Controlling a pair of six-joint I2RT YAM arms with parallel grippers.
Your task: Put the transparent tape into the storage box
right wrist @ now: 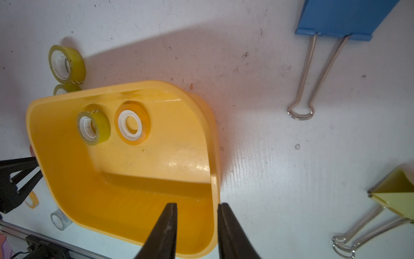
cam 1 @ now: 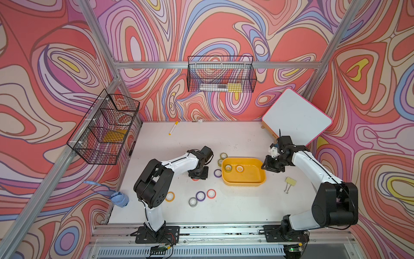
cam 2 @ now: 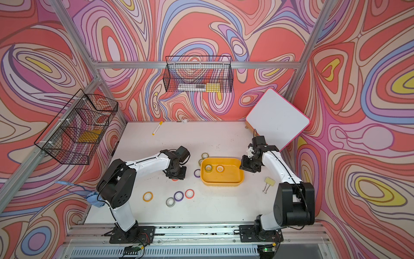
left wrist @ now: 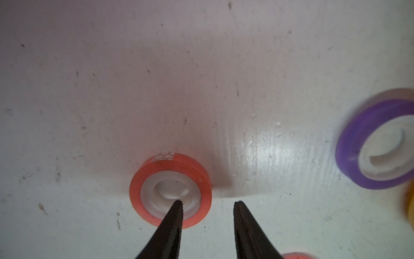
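My left gripper is open, low above a red-rimmed tape roll (left wrist: 202, 187); a purple roll (left wrist: 351, 151) lies to the right in its wrist view. My right gripper hangs part open over the right end of the yellow storage box (right wrist: 166, 159). Inside the box lie a yellowish tape roll (right wrist: 101, 125) and an orange one (right wrist: 142, 123). Two more yellowish rolls (right wrist: 75, 64) lie outside behind it. A grey, clear-looking roll (cam 1: 192, 205) and several coloured rolls lie on the table left of the box.
A blue binder clip (right wrist: 340, 17) and a yellow one (right wrist: 392, 192) lie right of the box. A white board (cam 1: 295, 114) leans at the back right, a marker (cam 1: 173, 127) lies at the back left. Wire baskets (cam 1: 222, 73) hang above. The back middle of the table is mostly clear.
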